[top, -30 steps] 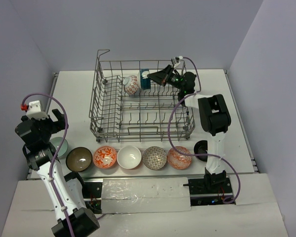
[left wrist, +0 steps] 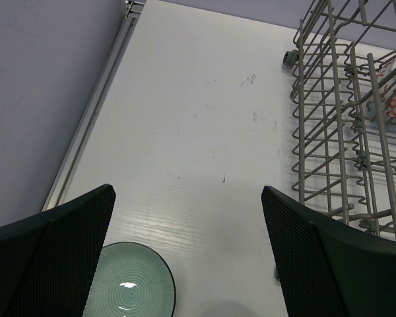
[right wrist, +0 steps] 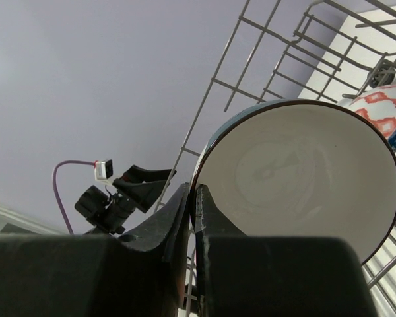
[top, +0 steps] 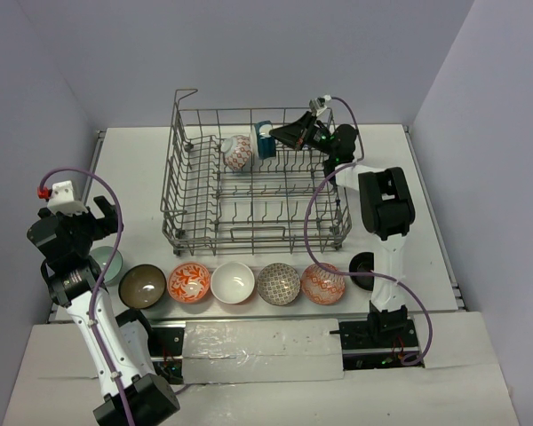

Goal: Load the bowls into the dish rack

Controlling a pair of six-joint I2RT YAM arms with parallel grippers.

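The dish rack (top: 215, 191) holds a patterned bowl (top: 236, 153) tilted on its side at the back. Beside it, a white bowl with a blue outside (top: 266, 142) (right wrist: 297, 178) stands on edge in my right gripper (top: 280, 133), which is shut on its rim. My left gripper (top: 101, 217) is open and empty at the left, over the table near a pale green bowl (left wrist: 129, 284).
Along the front lie several more bowls: brown (top: 142, 287), orange floral (top: 188, 282), white (top: 233, 282), grey patterned (top: 279, 284) and red patterned (top: 322, 284). The rack's front half is empty. Walls surround the table at back and sides.
My right gripper and the blue bowl have shifted slightly to the right since a second ago. The left arm is still.
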